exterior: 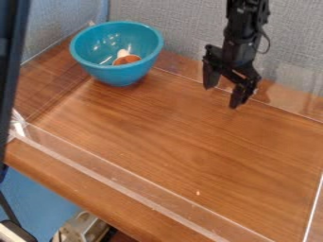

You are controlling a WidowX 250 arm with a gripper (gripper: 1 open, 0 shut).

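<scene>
A black robot gripper (224,87) hangs over the back of the wooden table (177,161), right of centre, with its fingers parted and no object visible between them. To its left, a teal bowl (93,43) holds an orange item (127,60) and a white item (121,53), both small and hard to make out.
The middle and front of the table are bare. A clear low edging runs along the table's sides, and a grey padded wall (190,19) stands behind. A dark vertical bar (8,57) crosses the left edge of the view.
</scene>
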